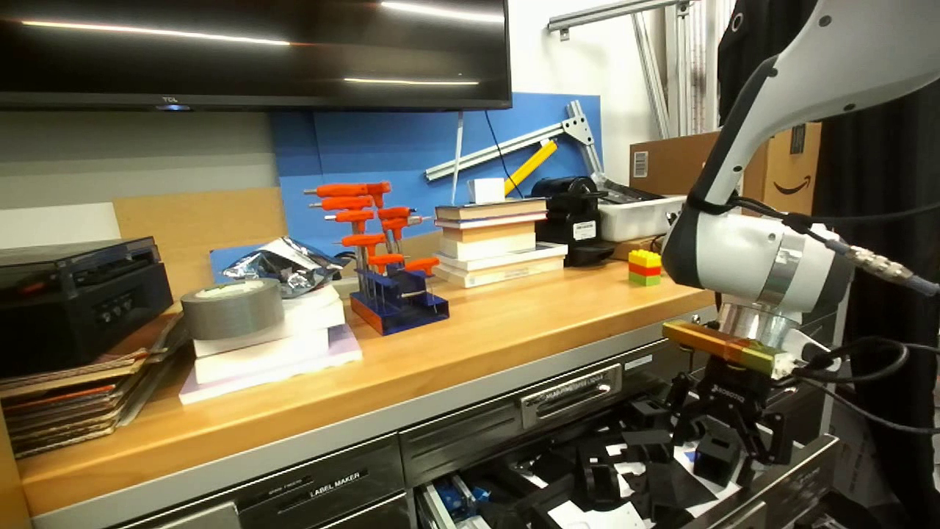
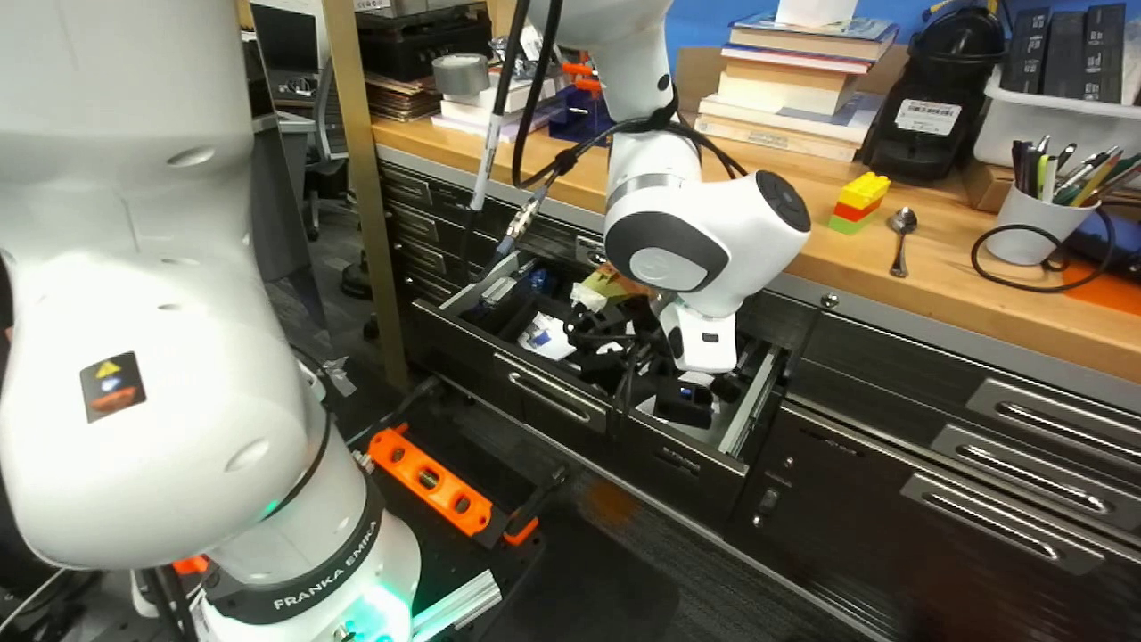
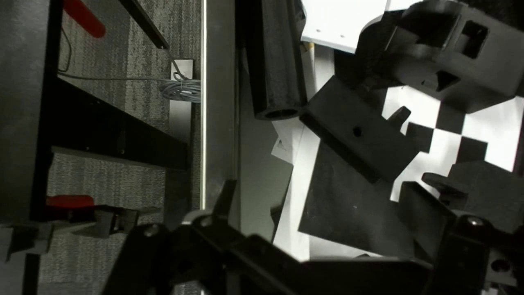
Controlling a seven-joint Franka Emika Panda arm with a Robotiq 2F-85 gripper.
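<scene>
My gripper (image 1: 727, 445) points down over the open drawer (image 2: 556, 398), near its front wall. Its fingers stand wide apart in the wrist view, with one finger (image 3: 224, 200) overlapping the drawer's front wall (image 3: 219, 113) and the other finger (image 3: 417, 204) over the contents. No object is visibly gripped. Whether the finger touches the wall cannot be told. Black parts fill the drawer: a tube (image 3: 277, 64), a flat block with a hole (image 3: 361, 130) and a slotted bracket (image 3: 461, 54), lying on black and white sheets. In exterior view 2 the gripper shows below the wrist, reaching into the drawer.
On the wooden worktop (image 1: 493, 326) stand a toy brick stack (image 1: 644, 268), books (image 1: 493, 242), a hex key holder (image 1: 396, 300) and a tape roll (image 1: 233, 308). A spoon (image 2: 901, 241) and pen cup (image 2: 1021, 226) are farther right. The drawer's front handle (image 2: 548, 396) faces open floor.
</scene>
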